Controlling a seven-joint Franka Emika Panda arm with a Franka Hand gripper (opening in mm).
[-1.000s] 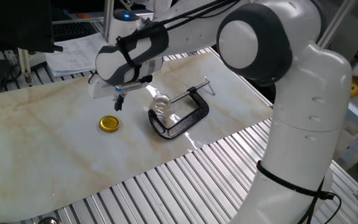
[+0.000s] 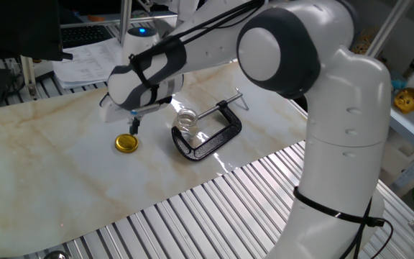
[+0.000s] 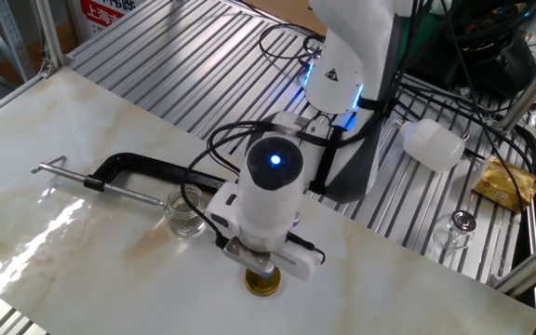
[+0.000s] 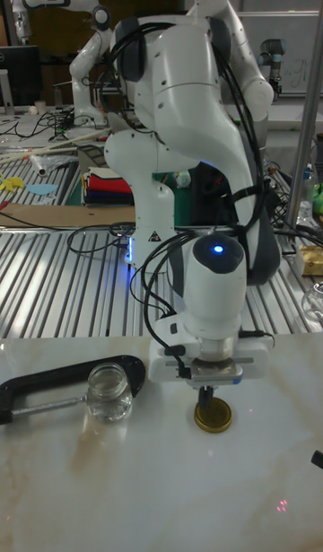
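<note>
A round gold lid (image 2: 126, 143) lies flat on the marbled table top. My gripper (image 2: 134, 126) points down just above it and slightly to its far side in exterior view 1. In exterior view 3 the dark fingers (image 4: 205, 396) stand close together, with nothing visible between them, at the upper left of the gold lid (image 4: 213, 415). A clear glass jar (image 4: 109, 391) stands beside a black C-clamp (image 2: 208, 142). In exterior view 2 my hand hides the fingers and covers part of the lid (image 3: 262, 281).
The clamp's screw (image 3: 110, 190) reaches toward the glass jar (image 3: 185, 212). Slatted metal decking (image 2: 214, 216) borders the table top. A white bulb-shaped object (image 3: 434, 145), a gold packet (image 3: 504, 182) and a small glass jar (image 3: 455, 229) rest on it. Around the lid the surface is clear.
My gripper was higher about a second ago; it has come down and slightly left toward the lid in exterior view 1. Lid, jar and clamp are unmoved.
</note>
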